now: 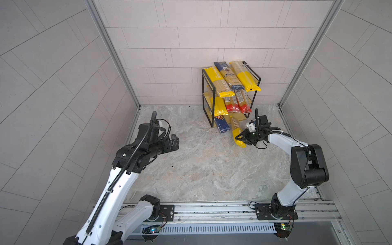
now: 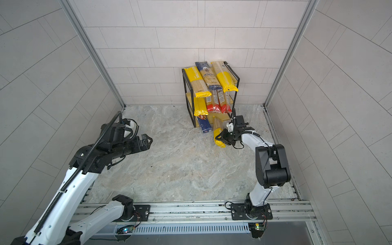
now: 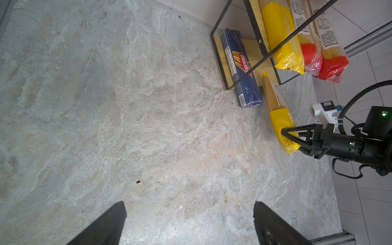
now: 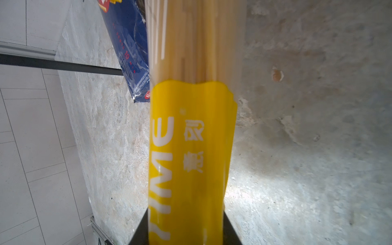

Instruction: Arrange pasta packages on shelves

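Observation:
A yellow spaghetti bag [image 1: 237, 138] [image 3: 281, 122] [image 4: 187, 163] sits between the fingers of my right gripper [image 1: 244, 136] [image 2: 223, 136], its far end at the bottom shelf beside a blue Barilla pack [image 1: 222, 126] [image 3: 241, 69]. Whether the fingers grip it firmly is hard to tell; they press on both sides. Yellow, red and blue pasta packages [image 2: 208, 73] fill the upper levels of the black shelf rack [image 1: 211, 118]. My left gripper [image 1: 172, 143] [image 2: 145, 143] is open and empty at the left, above the floor.
The marble floor [image 1: 192, 171] is clear at centre and left. Tiled walls [image 2: 171, 36] enclose the back and sides, close to the rack and right arm.

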